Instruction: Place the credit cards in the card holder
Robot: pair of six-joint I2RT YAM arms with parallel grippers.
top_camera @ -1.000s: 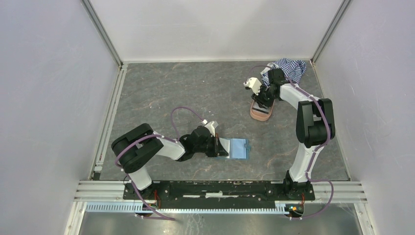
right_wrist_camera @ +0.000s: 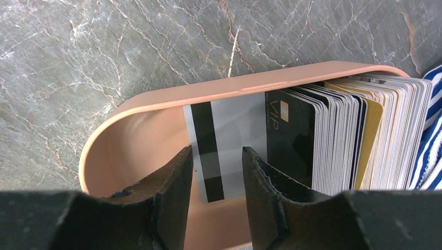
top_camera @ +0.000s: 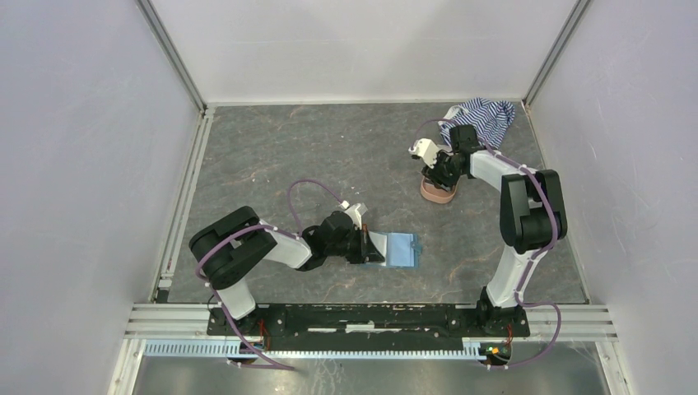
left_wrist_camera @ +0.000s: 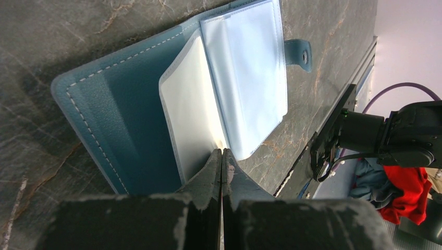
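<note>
The blue card holder (left_wrist_camera: 140, 112) lies open on the table, its white inner page (left_wrist_camera: 190, 96) raised off the cover. My left gripper is shut at that page's lower edge; whether the page is pinched does not show. In the right wrist view, a silver card with a black stripe (right_wrist_camera: 229, 127) rests in a pinkish-tan bin (right_wrist_camera: 117, 121). My right gripper reaches into the bin, its two fingers apart over this card. Part of the card is hidden behind them, and their grip cannot be made out. A black VIP card (right_wrist_camera: 289, 122) and several stacked cards (right_wrist_camera: 396, 135) fill the bin's other end.
A blue-and-white striped cloth (top_camera: 491, 120) lies beyond the bin, near the back right corner. The holder's clear sleeves (left_wrist_camera: 255, 67) and strap (left_wrist_camera: 298, 53) face right. Between holder and bin the table (top_camera: 362, 156) is bare.
My right gripper has shifted slightly towards the front of the table, deeper over the bin, covering the silver card that showed there in the top view. The left arm has barely moved.
</note>
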